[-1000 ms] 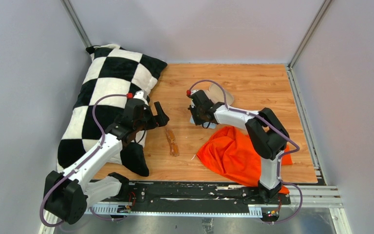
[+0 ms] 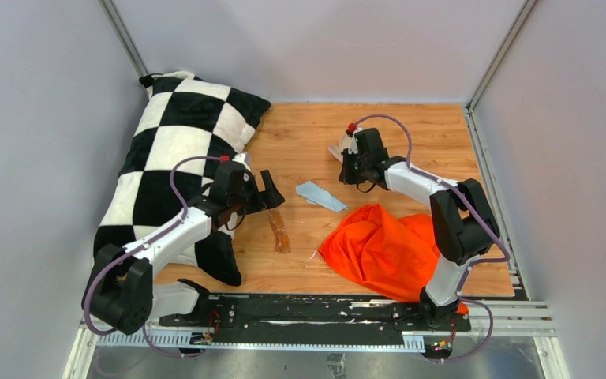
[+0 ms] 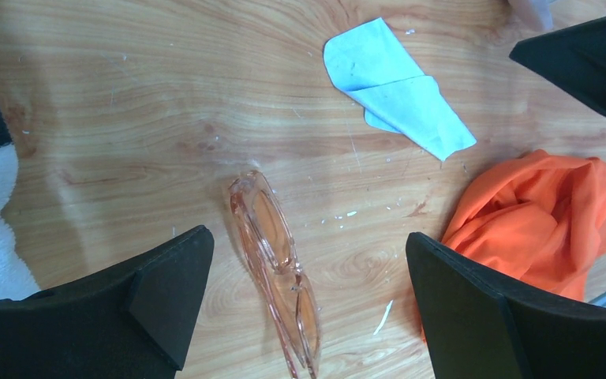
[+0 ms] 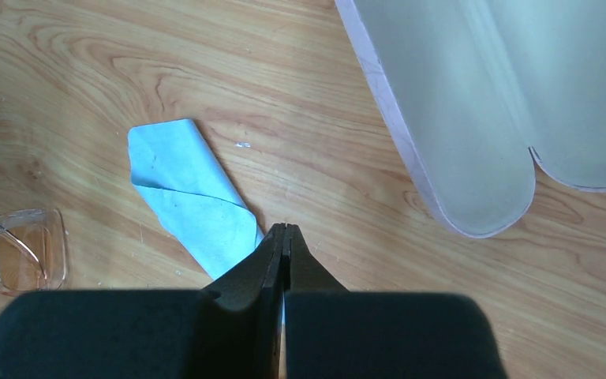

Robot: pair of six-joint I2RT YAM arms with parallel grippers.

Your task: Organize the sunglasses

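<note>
Orange-tinted clear sunglasses (image 3: pixel 272 233) lie folded on the wooden table, below and between the fingers of my wide-open left gripper, which holds nothing. A folded blue cleaning cloth (image 2: pixel 321 197) rests flat on the table, right of the glasses. In the right wrist view my right gripper is shut with nothing between its tips. It hangs over the table, and its fingers hide one end of the cloth. The open case (image 4: pixel 410 118), pale inside, stands at the upper right there; in the top view the right arm mostly covers it.
A crumpled orange cloth (image 2: pixel 383 253) covers the front middle of the table, below the right arm. A black-and-white checkered pillow (image 2: pixel 175 142) fills the left side, under the left arm. Bare table (image 2: pixel 300 130) lies at the back middle.
My right gripper, at the blue cloth earlier, has moved back and right toward the case. The cloth has slumped flat on the table. My left gripper has shifted slightly right, still open.
</note>
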